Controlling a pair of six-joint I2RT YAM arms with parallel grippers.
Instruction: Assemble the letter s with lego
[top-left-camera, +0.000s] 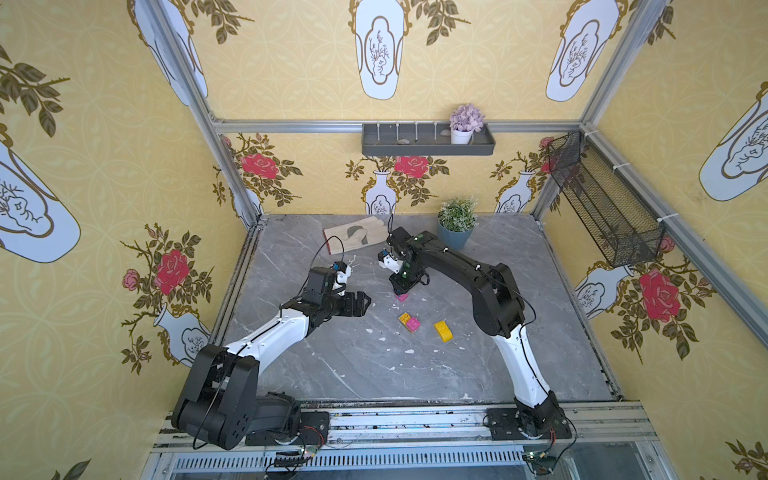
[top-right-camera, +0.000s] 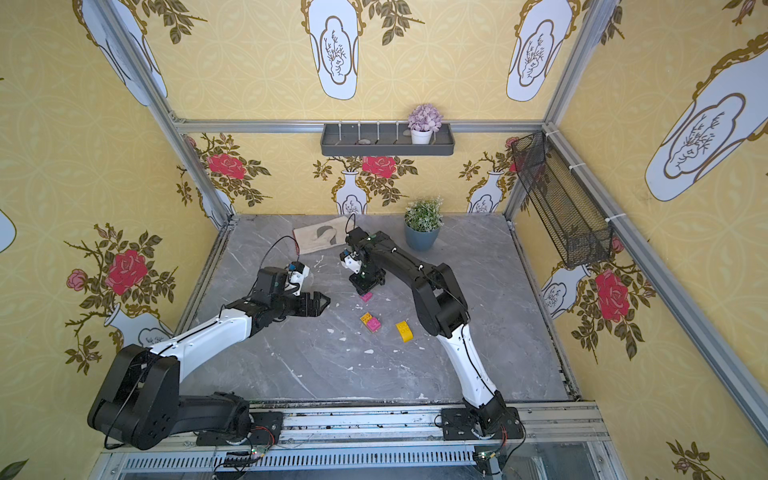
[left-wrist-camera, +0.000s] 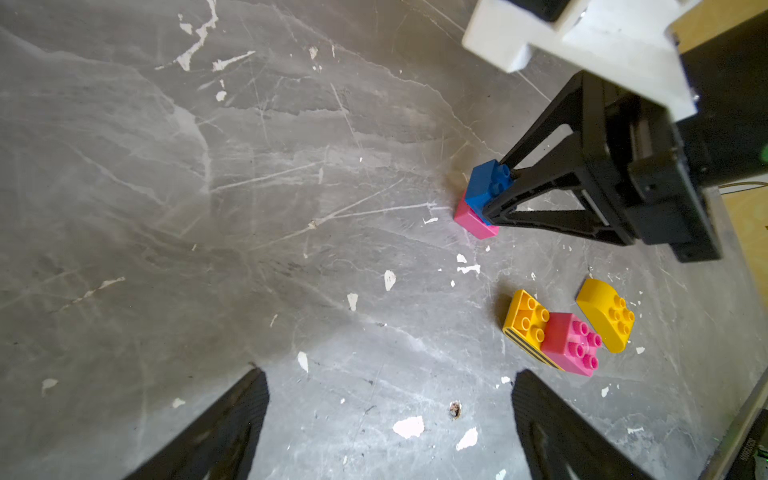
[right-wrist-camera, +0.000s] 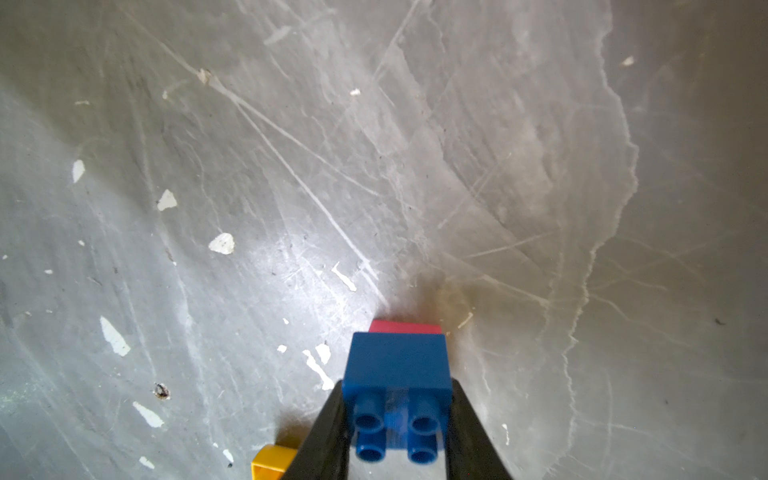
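Between the fingers of my right gripper sits a blue brick (right-wrist-camera: 397, 360), its studs facing the camera in the right wrist view. A pink brick (left-wrist-camera: 475, 220) lies on the table just under the blue one; whether the two are joined I cannot tell. Nearer the front, a yellow brick with dark stripes (left-wrist-camera: 524, 320) stands against a second pink brick (left-wrist-camera: 572, 344). A rounded yellow brick (left-wrist-camera: 606, 313) lies apart, to their right. My left gripper is open over bare table, left of the bricks, with nothing between its fingers.
A beige board (top-left-camera: 356, 233) lies at the table's back edge, and a potted plant (top-left-camera: 457, 224) stands behind the right arm. Bare grey table (top-left-camera: 336, 360) stretches across the front and left.
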